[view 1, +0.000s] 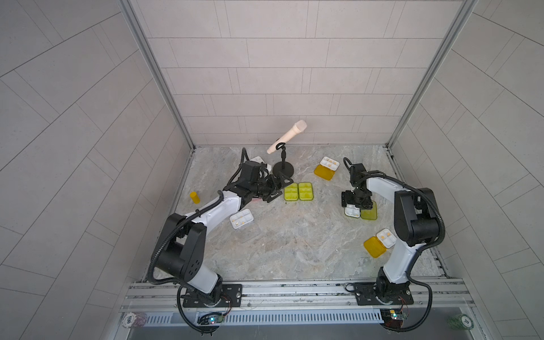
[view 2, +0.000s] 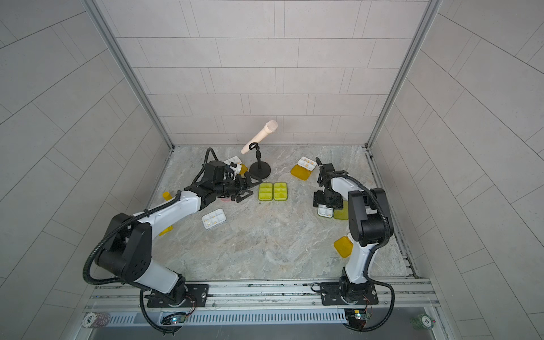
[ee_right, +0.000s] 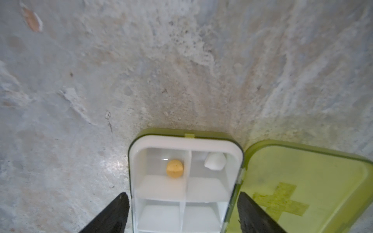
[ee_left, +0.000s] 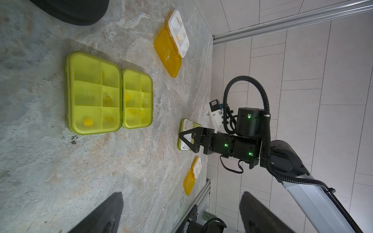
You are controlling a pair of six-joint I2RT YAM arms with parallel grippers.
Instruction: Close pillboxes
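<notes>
An open pillbox with a white tray (ee_right: 187,143) and a green lid (ee_right: 310,170) lies under my right gripper. Its fingers are spread part way, one near the tray's left wall, the other by the hinge; the tray holds an orange and a white pill. Two closed green pillboxes (ee_left: 95,93) (ee_left: 137,99) stand side by side at the table's middle. Left of them my left gripper (view 1: 283,188) is open and empty. Open pillboxes with orange lids lie at the back (view 1: 324,172) and front right (view 1: 374,246). A white tray (view 1: 241,218) lies in front of the left arm.
A microphone (view 1: 288,136) on a black stand (view 1: 282,169) rises behind the left gripper. A small yellow item (view 1: 195,197) lies at the far left. Another white pillbox is partly hidden behind the left arm. The front middle of the table is clear.
</notes>
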